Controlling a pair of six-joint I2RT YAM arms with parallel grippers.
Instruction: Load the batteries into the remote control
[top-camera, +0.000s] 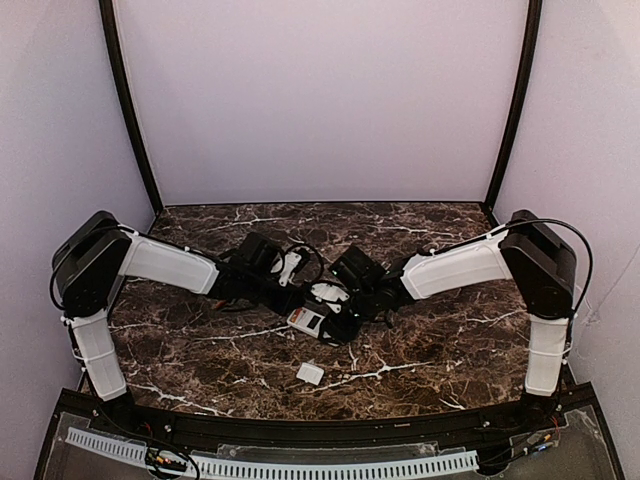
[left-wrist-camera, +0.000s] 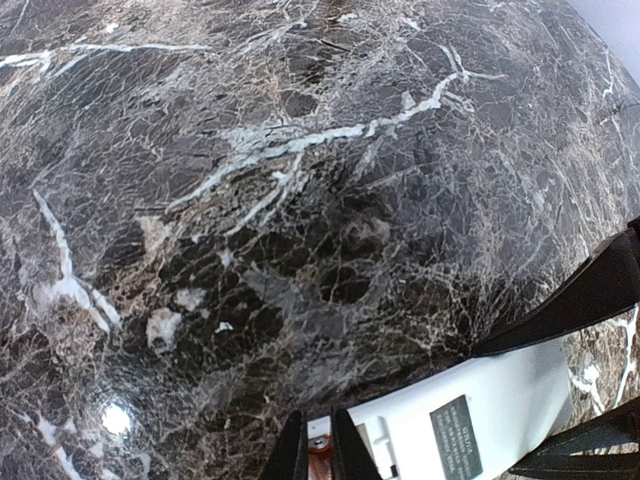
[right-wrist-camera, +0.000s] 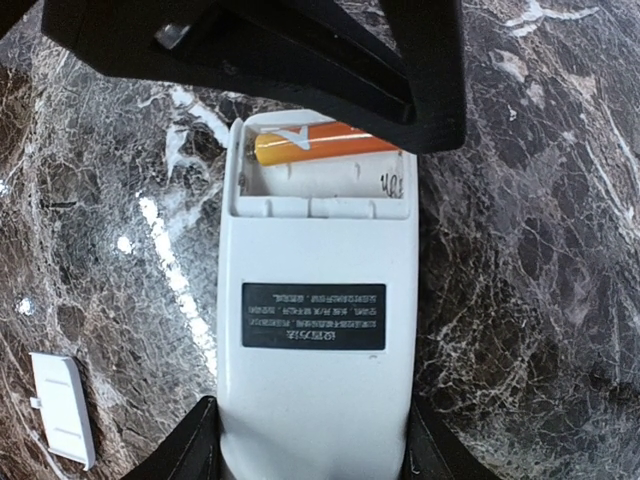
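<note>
The white remote (right-wrist-camera: 315, 250) lies lengthwise in my right gripper, which is shut on its lower end. Its battery compartment is open at the top, with an orange battery (right-wrist-camera: 305, 143) lying slightly tilted in the upper slot; the lower slot shows bare springs. My left gripper is shut, its tips directly over the compartment end, where they partly cover the battery; whether anything is between them I cannot tell. The loose white battery cover (right-wrist-camera: 62, 405) lies on the marble surface, also seen in the top view (top-camera: 310, 373).
The marble surface is clear around the right arm. Both arms meet over the middle. Small items behind the left arm are too dark and hidden to tell. Walls stand at the back and both sides.
</note>
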